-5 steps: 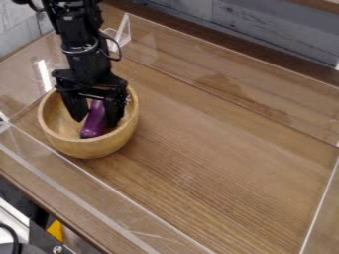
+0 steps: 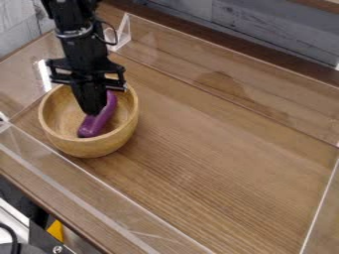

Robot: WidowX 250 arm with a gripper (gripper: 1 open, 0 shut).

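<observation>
My black gripper (image 2: 82, 81) hangs over the back part of a wooden bowl (image 2: 117, 139) at the left of the table. A purple elongated object (image 2: 95, 121) lies inside the bowl, just below and in front of the gripper. The fingertips are small and dark; the detail of what is between them is hard to see, but the fingers look shut.
The wooden table (image 2: 225, 139) is clear to the right and in front of the bowl. A wall (image 2: 265, 20) runs along the back. Dark space with a small yellow item shows past the table's lower-left edge.
The gripper has risen and moved back a little from inside the bowl, uncovering more of the purple object, which remains in the bowl.
</observation>
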